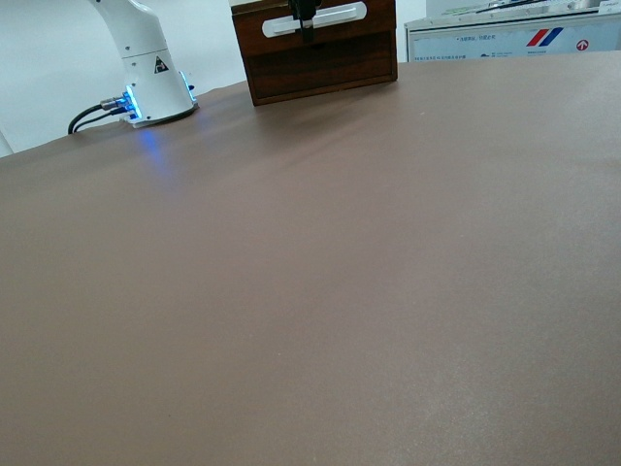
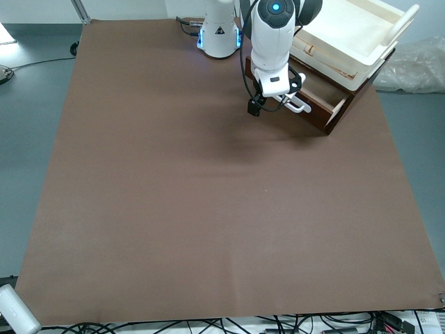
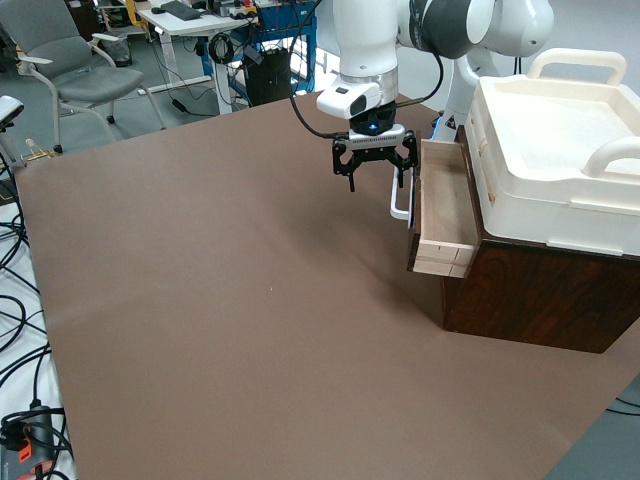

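A dark wooden box (image 3: 540, 300) stands at the table's back, its drawer (image 3: 445, 210) pulled out part way, showing a pale, bare inside in the right view. My black gripper (image 3: 376, 167) is at the drawer's front, beside the white bar handle (image 1: 340, 14). In the top view it overlaps the middle of that handle. Its fingers are open, not shut on the handle.
A white plastic tray (image 3: 550, 150) sits on top of the box. The brown table (image 2: 229, 209) is otherwise clear. Cables and equipment run along one edge, beyond the tabletop.
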